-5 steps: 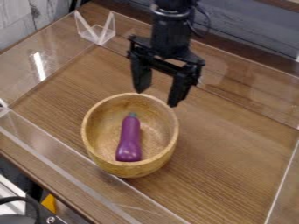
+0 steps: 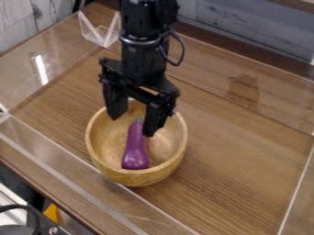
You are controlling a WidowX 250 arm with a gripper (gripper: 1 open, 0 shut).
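Note:
A black robot arm reaches down from the top centre, its gripper [image 2: 135, 112] open, with two dark fingers spread over the back half of a round yellow-tan bowl [image 2: 101, 154]. A purple eggplant-like object [image 2: 135, 147] lies lengthwise in the bowl, just below and in front of the gripper. Nothing shows between the fingers.
The wooden table [image 2: 240, 138] is clear to the right and behind. Clear plastic pieces stand at the upper left edge and left side. A black cable and a small yellow item sit at the lower left corner.
The gripper has moved left and forward, toward the viewer, from behind the bowl to over it. The bowl and purple object look unmoved.

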